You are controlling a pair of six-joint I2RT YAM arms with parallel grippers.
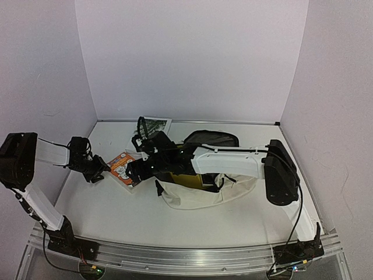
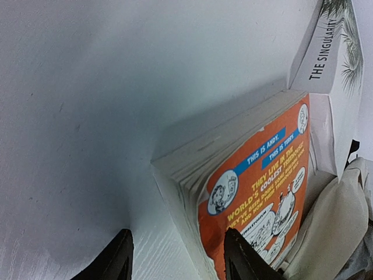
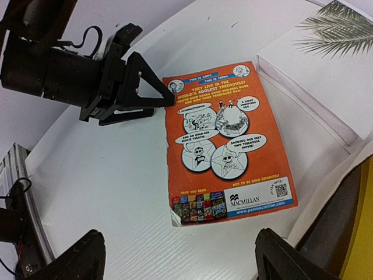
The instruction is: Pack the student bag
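An orange paperback (image 3: 227,143) lies flat on the table, left of the cream bag (image 1: 192,198), which is unzipped with a yellow item (image 3: 355,251) inside. My left gripper is open at the book's left edge, near its upper corner, nothing clearly held between the fingers. My right gripper is open above the book's right part and the bag's near side, reaching leftward across the bag; its fingers show at the bottom of the right wrist view.
A white book titled The Singularity (image 2: 326,58), with a palm-leaf cover, lies behind the orange book. White walls enclose the back and sides. The table's front is mostly clear.
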